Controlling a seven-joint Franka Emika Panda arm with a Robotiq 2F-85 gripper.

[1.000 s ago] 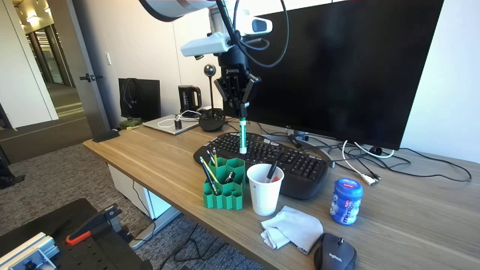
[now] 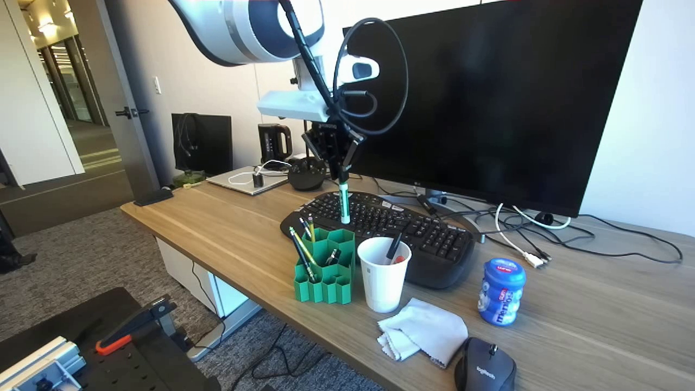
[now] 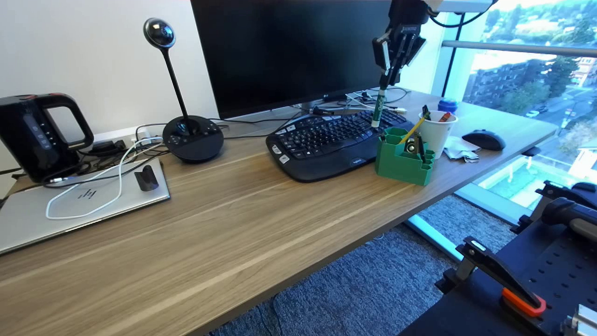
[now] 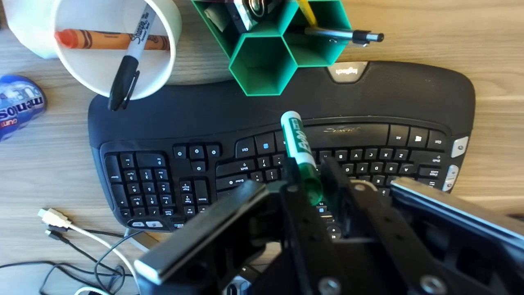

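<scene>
A green and white Expo marker [image 4: 298, 136] hangs from my gripper, which is shut on its green end. In the first exterior view the marker [image 2: 343, 203] points down, nearly upright, over the keyboard just behind the green organizer. The second exterior view shows the marker [image 3: 378, 108] slightly tilted, its white end lowest. The green hexagonal organizer [image 2: 323, 290] holds several pens and small items. From the wrist, its nearest hexagonal cell [image 4: 263, 64] looks empty, and the marker's white end is apart from it.
A white cup [image 2: 383, 280] with a black marker and an orange crayon stands beside the organizer. Beneath the marker lies the black keyboard [image 2: 423, 244]. The monitor [image 2: 482, 104] rises behind. A cloth [image 2: 427, 329], gum bottle [image 2: 501, 293] and mouse [image 2: 485, 368] lie to the right.
In the first exterior view my gripper and the held marker have shifted slightly left, with the gripper now tilted more. The organizer, cup and keyboard have not moved.
</scene>
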